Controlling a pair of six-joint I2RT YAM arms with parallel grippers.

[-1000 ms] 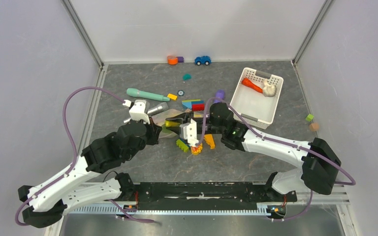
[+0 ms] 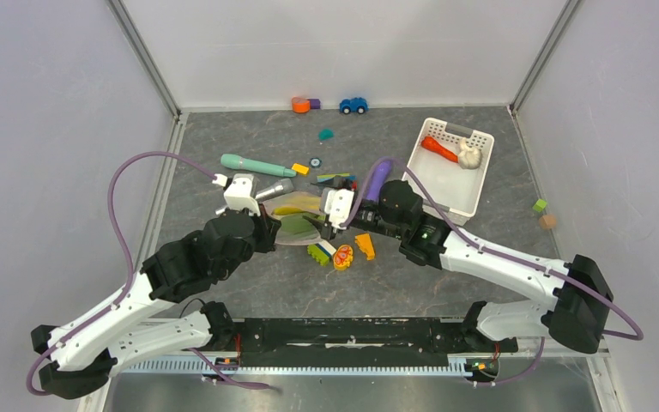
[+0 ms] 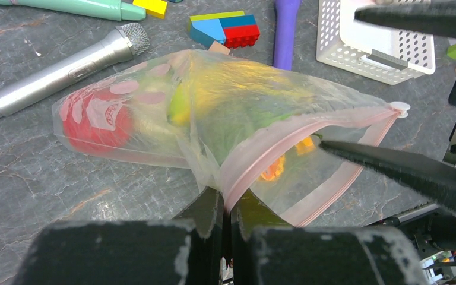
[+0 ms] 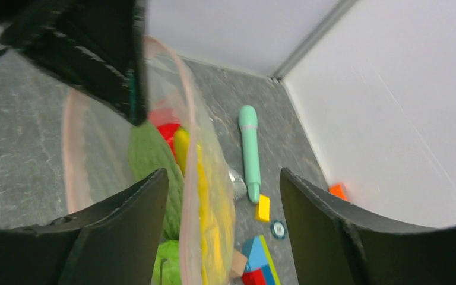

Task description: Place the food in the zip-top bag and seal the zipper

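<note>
The clear zip top bag (image 3: 148,130) lies at the table's centre, holding red, yellow and green food, its pink-zippered mouth spread toward the right. My left gripper (image 2: 270,225) is shut on the bag's edge at that mouth. My right gripper (image 2: 324,210) is part open at the mouth, its fingers spread apart; in the left wrist view one finger reaches over the opening, the other is above it. In the right wrist view yellow and green pieces show inside the bag.
A white basket (image 2: 446,180) with a carrot (image 2: 438,148) and garlic (image 2: 469,154) is at the back right. A microphone (image 3: 65,71), blocks (image 3: 222,29), a purple stick (image 3: 286,29) and toys surround the bag. The front of the table is mostly clear.
My right gripper has drawn back from over the bag and turned, now without the yellow piece seen in it earlier. More of the bag shows. The left arm is unmoved.
</note>
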